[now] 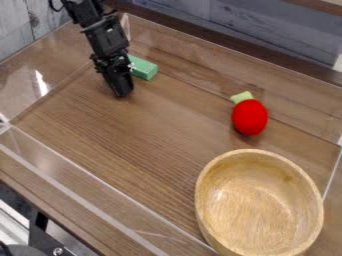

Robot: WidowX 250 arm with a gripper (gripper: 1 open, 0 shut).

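Note:
My black gripper (118, 78) is low over the wooden table at the upper left, shut, beside a light green block (142, 68) that lies just to its right. Nothing clearly shows between the fingers, though the tips are dark and small. A red rounded object (249, 118) lies at the right, with a smaller light green piece (242, 97) behind it.
A large empty tan bowl (259, 205) fills the lower right. The middle and lower left of the table (120, 160) are clear. Wall edges run along the top right and left.

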